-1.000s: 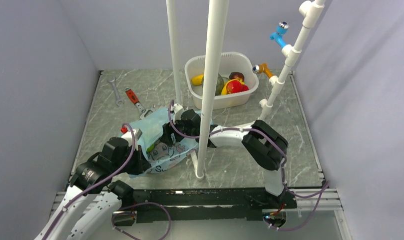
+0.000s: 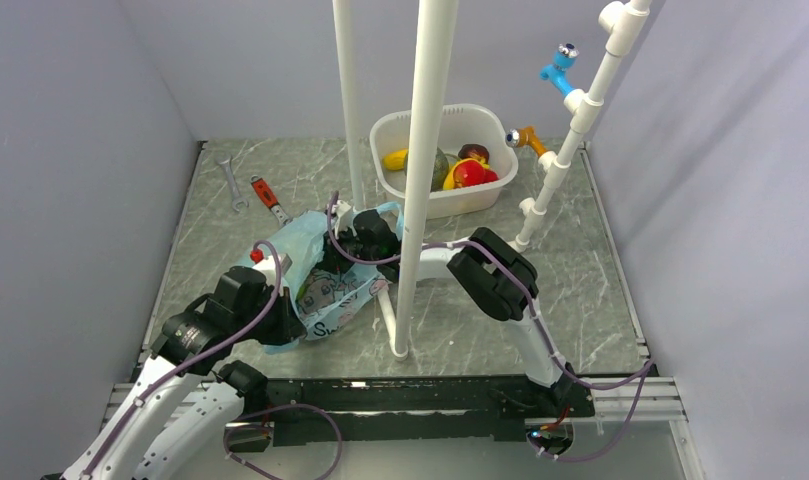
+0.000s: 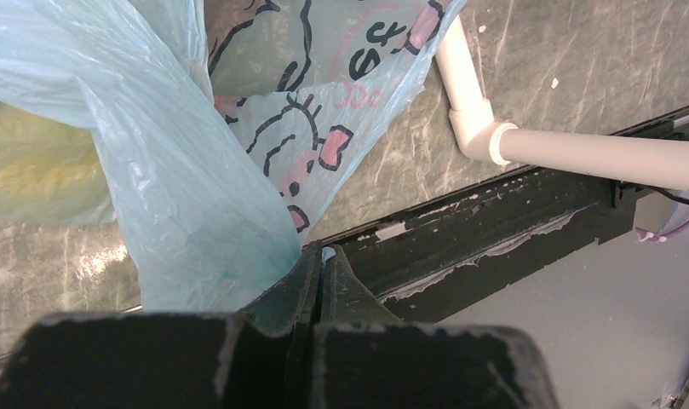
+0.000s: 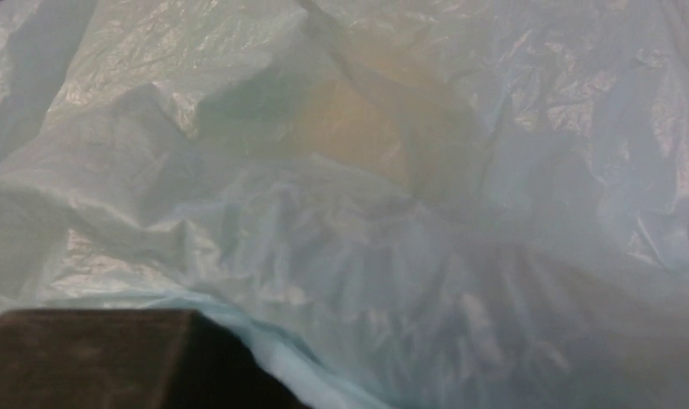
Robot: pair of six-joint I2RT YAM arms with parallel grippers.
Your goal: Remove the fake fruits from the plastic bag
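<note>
The light blue plastic bag (image 2: 330, 310) lies crumpled between my grippers. A yellowish shape (image 3: 47, 162) shows through it in the left wrist view. My left gripper is shut at the bag's near edge, a small bit of blue at its tips; whether it pinches the film is unclear. My right gripper (image 2: 335, 250) reaches into the bag from the right; in the right wrist view, film fills the view with a faint orange-green shape (image 4: 358, 128) behind it and one dark finger (image 4: 94, 358) showing. Its opening is hidden.
A white basket (image 2: 390, 180) with several fruits stands at the back. White pipes (image 2: 425, 60) rise in front of it and at the right. A wrench (image 2: 230, 185) and a red-handled tool (image 2: 265, 192) lie back left. The counter is otherwise clear at right.
My right arm has moved left, deeper over the bag, over the last second. My left gripper has shifted slightly right.
</note>
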